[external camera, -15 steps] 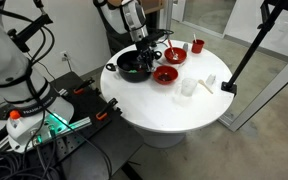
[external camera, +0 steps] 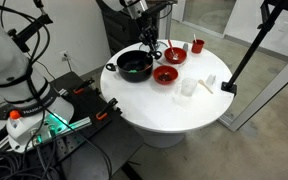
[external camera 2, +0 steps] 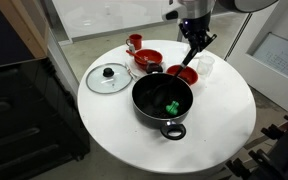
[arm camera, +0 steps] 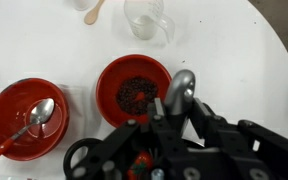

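Observation:
My gripper [external camera 2: 197,42] is shut on a long utensil, whose silver, rounded handle end [arm camera: 181,86] sticks up past the fingers in the wrist view. The utensil's dark shaft [external camera 2: 180,76] slants down into a black pot [external camera 2: 144,108] in exterior view 2; its lower end is hard to make out. Inside the pot lies a green item [external camera 2: 172,106]. A red item [arm camera: 140,163] shows below the gripper in the wrist view. In exterior view 1 the gripper [external camera: 148,45] hangs above the pot [external camera: 130,76], near its far side.
Beside the pot stands a red bowl [arm camera: 109,105] of dark bits. Another red bowl [arm camera: 6,98] holds a metal spoon [arm camera: 42,112]. A clear measuring cup [arm camera: 144,16], a red mug [external camera 2: 134,42] and a glass lid [external camera 2: 105,83] stand around. The table's front is clear.
The arm above the pot has shifted slightly up and to the right in exterior view 1. The pot and bowls appear unmoved.

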